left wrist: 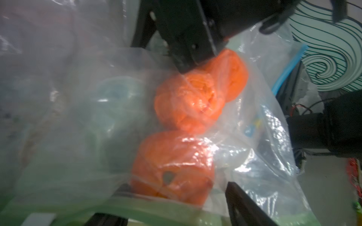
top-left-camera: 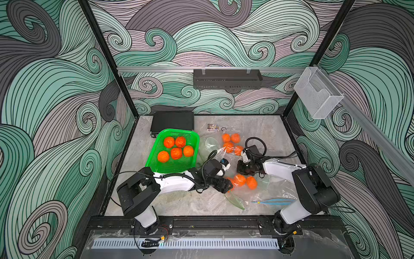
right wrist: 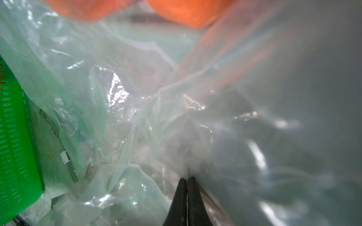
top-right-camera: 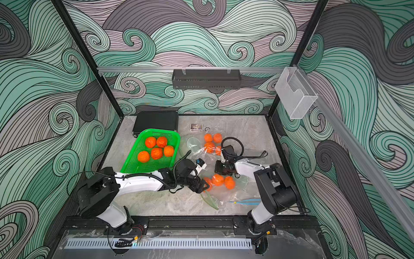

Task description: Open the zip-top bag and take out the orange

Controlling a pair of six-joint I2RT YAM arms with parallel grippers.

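A clear zip bag with a green-edged mouth (left wrist: 158, 209) lies in front, holding three oranges, among them a near orange (left wrist: 171, 162) and a middle orange (left wrist: 188, 99). At that mouth, my left gripper has its fingers spread, the near orange showing between and beyond them. How firmly they touch it is unclear. My right gripper is shut, its tips against clear plastic film (right wrist: 177, 150); whether film is pinched is hard to tell. In the top left view the right gripper sits just behind the oranges (top-left-camera: 239, 179).
A green basket (top-left-camera: 151, 157) with several oranges stands left. Behind the right gripper lies another clear bag with several oranges (top-left-camera: 227, 147). A black case (top-left-camera: 172, 122) is at the back left. A blue zip strip (top-left-camera: 276, 201) lies front right. Table is bare at front left.
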